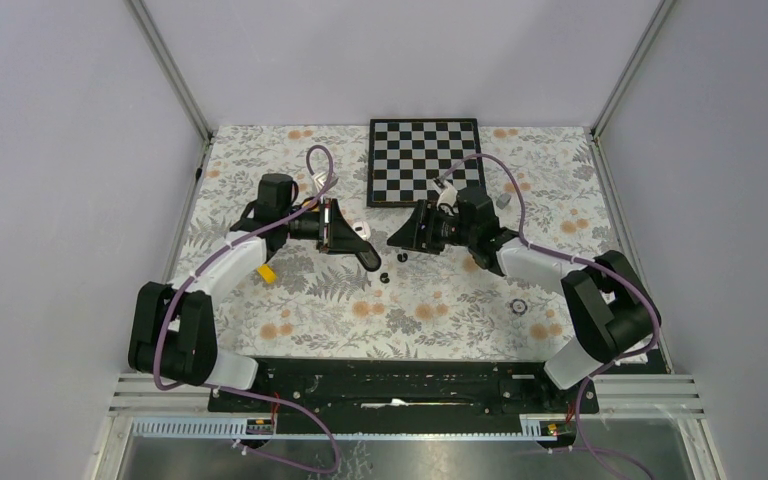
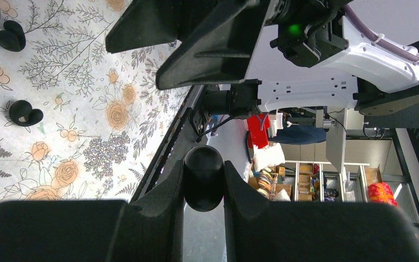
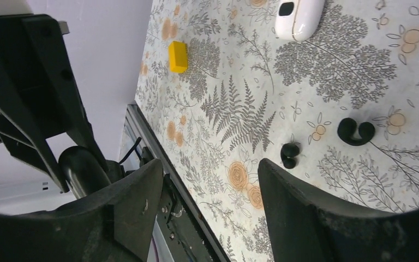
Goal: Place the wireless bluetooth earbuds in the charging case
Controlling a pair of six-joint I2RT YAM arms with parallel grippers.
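Note:
Two small black curved earbuds (image 3: 289, 155) lie apart on the floral tablecloth; the second earbud (image 3: 355, 132) is further right in the right wrist view. My left gripper (image 1: 357, 244) is shut on the black, rounded charging case (image 2: 203, 177), held above the cloth with one end sticking out beyond the fingers. Whether the case's lid is open cannot be told. To the right of the case, in the top view, hovers my right gripper (image 1: 396, 237). Its fingers (image 3: 139, 204) stand apart, part open, with nothing between them in the right wrist view. Both earbuds lie beneath, outside those fingers.
A white object with a black patch (image 3: 300, 21) rests on the cloth near the left gripper. The yellow block (image 1: 266, 273) lies to the left, a checkered board (image 1: 424, 163) at the back, and a small ring (image 1: 518, 307) front right. The front middle is clear.

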